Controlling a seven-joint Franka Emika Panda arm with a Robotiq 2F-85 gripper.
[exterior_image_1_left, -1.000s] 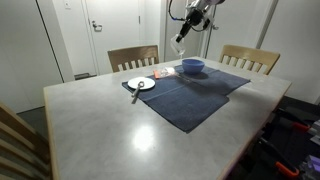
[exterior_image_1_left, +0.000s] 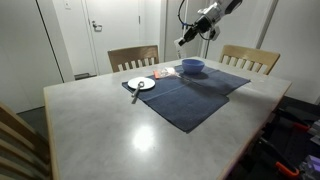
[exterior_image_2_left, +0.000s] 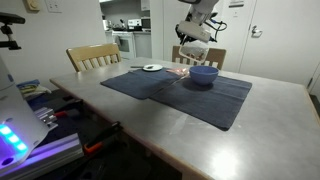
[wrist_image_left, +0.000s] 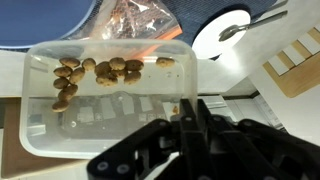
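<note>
A clear plastic container (wrist_image_left: 100, 135) holds several brown nuts (wrist_image_left: 70, 80), gathered along one side in the wrist view. My gripper is shut on the container's edge and holds it in the air. The blue bowl (exterior_image_1_left: 193, 66) stands on the table, and exterior view 2 has the gripper (exterior_image_2_left: 185, 40) and container above and beside the same bowl (exterior_image_2_left: 203, 75). Part of the bowl (wrist_image_left: 45, 20) appears past the container in the wrist view. The bowl's inside is partly in view.
A white plate (exterior_image_1_left: 142, 84) with a spoon (wrist_image_left: 255, 24) lies on the dark mat (exterior_image_1_left: 185, 102), near its edge. An orange-marked clear bag (wrist_image_left: 140, 35) is near the bowl. Chairs (exterior_image_1_left: 133, 57) line the far side; the table's near left is clear.
In exterior view 1, the arm and the container have shifted a little to the right, over toward the bowl. The bowl, plate and mat have stayed put.
</note>
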